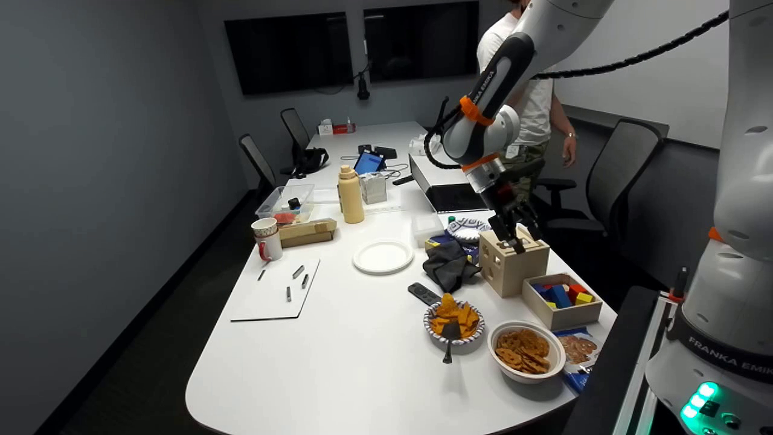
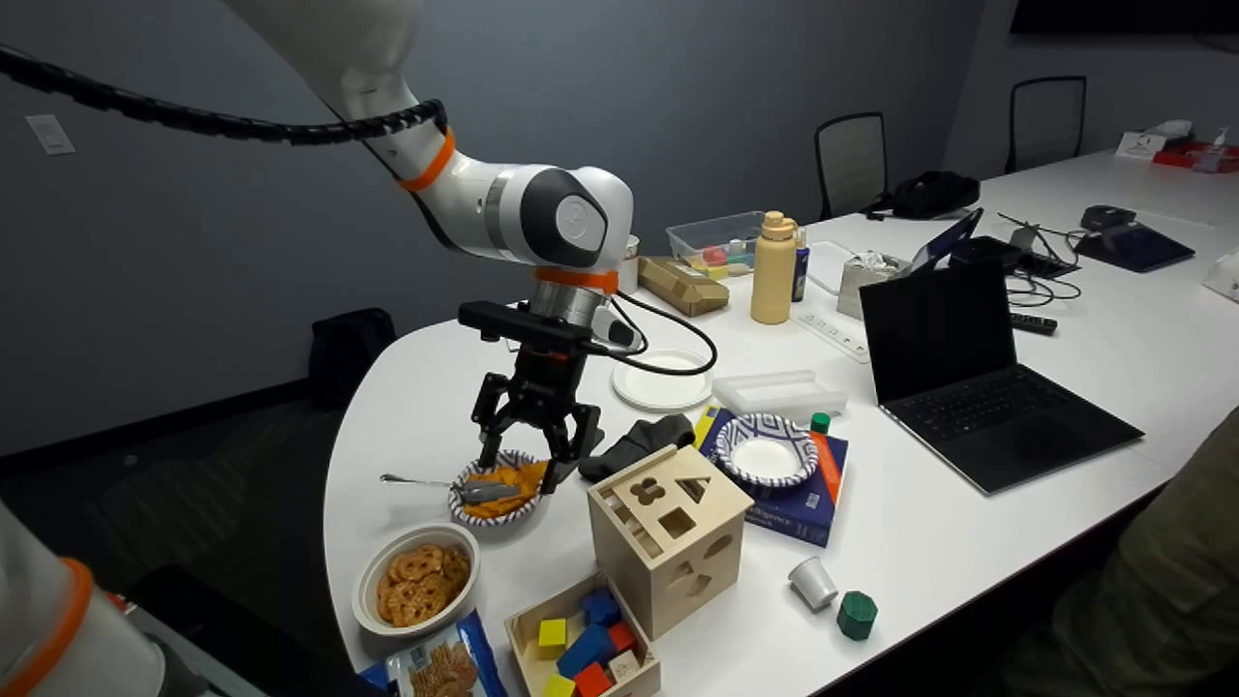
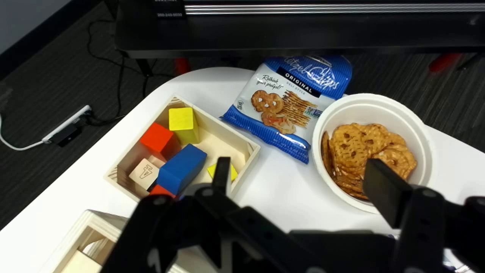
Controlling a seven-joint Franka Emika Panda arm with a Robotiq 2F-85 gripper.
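Note:
My gripper stands open above the table, its two fingers wide apart and nothing between them. In the wrist view a wooden tray of coloured blocks lies past the left finger, among them a blue block and a yellow block. A white bowl of pretzel crisps shows behind the right finger, partly covered by it. A wooden shape-sorter box sits beside the tray. The patterned bowl of orange chips has a spoon resting in it.
A blue pretzel bag lies between tray and bowl. A dark cloth, a remote and a white plate are farther in. A tan bottle and an open laptop stand beyond. The front-left tabletop is clear.

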